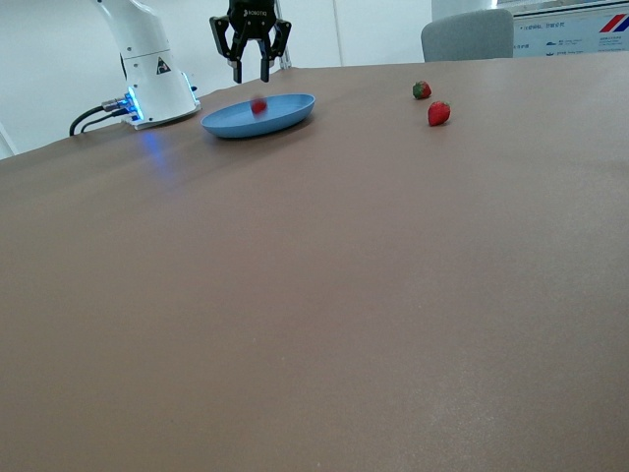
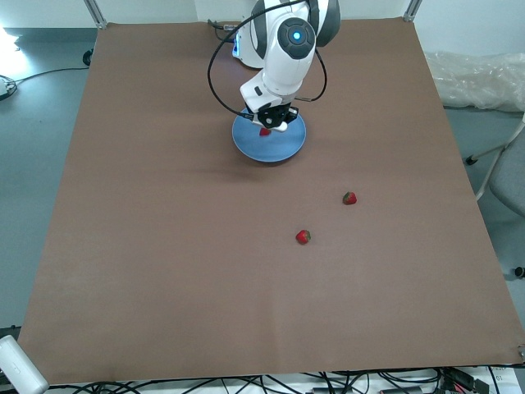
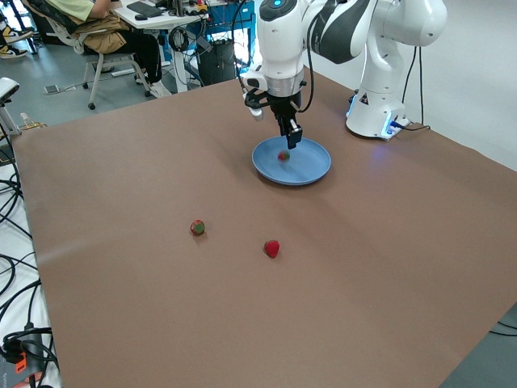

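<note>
My black gripper [image 1: 251,71] hangs over the blue plate [image 1: 285,110], its two fingers apart with nothing between them. A strawberry [image 1: 258,105], slightly blurred in the top view, is at the plate below the gripper; in the right view it also shows on the plate [image 3: 311,166] as a red and green berry [image 3: 283,156]. Two more strawberries lie on the brown table, one nearer the middle [image 2: 303,236] and one farther right [image 2: 349,198] in the left view.
The brown tabletop [image 2: 205,287] is otherwise clear. Cables run along the table's edge in the left and right views, and a grey chair [image 2: 509,172] stands beside it on the floor.
</note>
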